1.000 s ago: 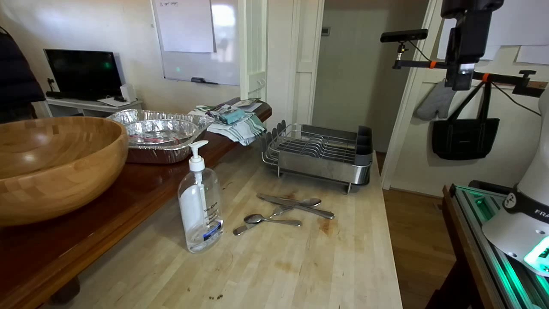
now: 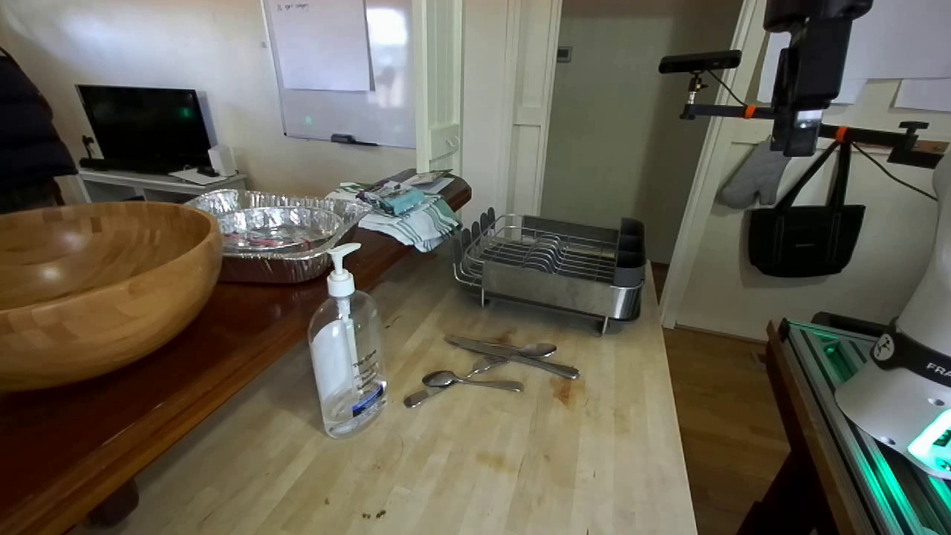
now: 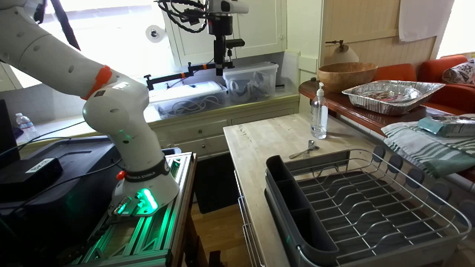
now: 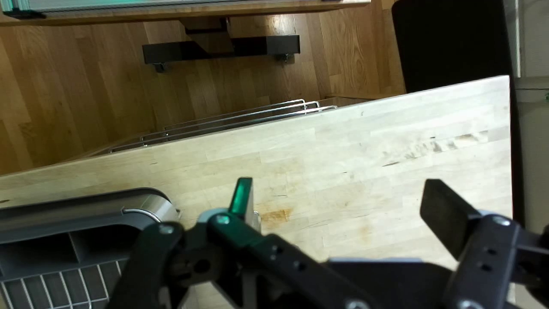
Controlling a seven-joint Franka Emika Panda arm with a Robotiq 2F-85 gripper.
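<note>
My gripper is open, its two fingers wide apart with bare tabletop beneath the gap. In the first exterior view the gripper [image 2: 796, 134] hangs high at the upper right, well clear of the table. Several pieces of silver cutlery lie in a loose, overlapping group on the wooden table; a spoon [image 2: 478, 383] and a knife [image 2: 517, 355] show there. Behind them stands a grey dish rack [image 2: 544, 290] with an empty wire bed. Its dark cutlery holder [image 3: 297, 207] has empty compartments. The gripper's own body hides the cutlery in the wrist view.
A clear pump bottle [image 2: 349, 374] stands upright beside the cutlery. On the neighbouring dark table are a wooden bowl [image 2: 107, 294], foil trays [image 3: 392, 100] and striped towels [image 3: 416, 138]. The table's front stretch [image 2: 535, 472] is clear. A floor gap separates it from the robot's stand.
</note>
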